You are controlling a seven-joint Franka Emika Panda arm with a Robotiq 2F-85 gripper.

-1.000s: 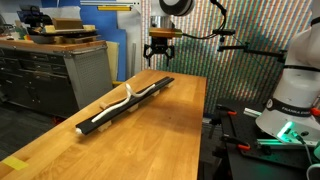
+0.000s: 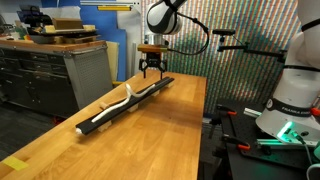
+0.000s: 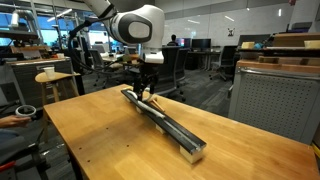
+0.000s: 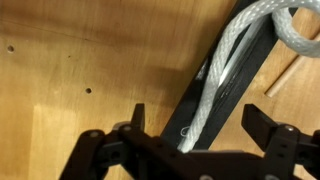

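A white braided rope (image 4: 216,78) lies along a long black channel (image 4: 183,122) on the wooden table, and bends into a curve at the upper right of the wrist view. In the first exterior view, the channel (image 2: 108,117) runs diagonally across the table with the pale rope (image 2: 128,92) near its middle. Over the channel's far end hangs my gripper (image 2: 152,67), fingers spread apart and nothing held. In the wrist view the black fingers (image 4: 136,134) stand either side of the rope, with the lower stretch of rope between them. Whether they touch it cannot be told.
A thin wooden stick (image 4: 286,76) lies beside the channel. Light blocks (image 3: 190,155) sit under the channel's near end. The table (image 2: 150,150) is clear in front of it. A grey cabinet (image 2: 92,72) stands behind the table.
The gripper has come down toward the far end of the channel over the last second. Its fingers stay open. The rope and channel have not visibly moved.
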